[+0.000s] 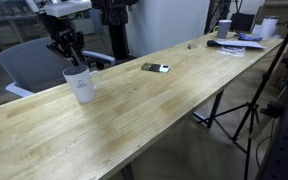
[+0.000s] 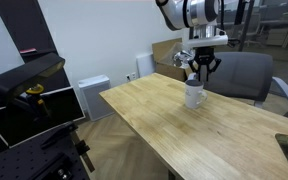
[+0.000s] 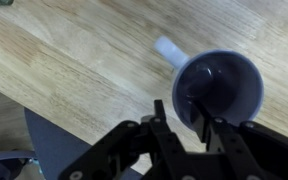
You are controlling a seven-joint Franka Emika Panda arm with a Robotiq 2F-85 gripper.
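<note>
A white mug [image 1: 81, 84] stands upright on the wooden table, near its back edge, in exterior view 1. Exterior view 2 also shows the mug [image 2: 194, 94], with my gripper [image 2: 202, 70] just above its rim. From the wrist, I look down into the dark inside of the mug [image 3: 224, 88]; its handle [image 3: 168, 48] points to the upper left. My gripper is at the near side of the rim, its dark fingertips apart. Contact with the mug wall is hard to tell. The mug's weight rests on the table.
A phone [image 1: 155, 68] lies on the table to the right of the mug. Chairs [image 1: 46, 62] stand behind the back edge. A tripod [image 1: 246, 125] is in front at the right. Most of the wooden tabletop [image 1: 124, 110] is clear.
</note>
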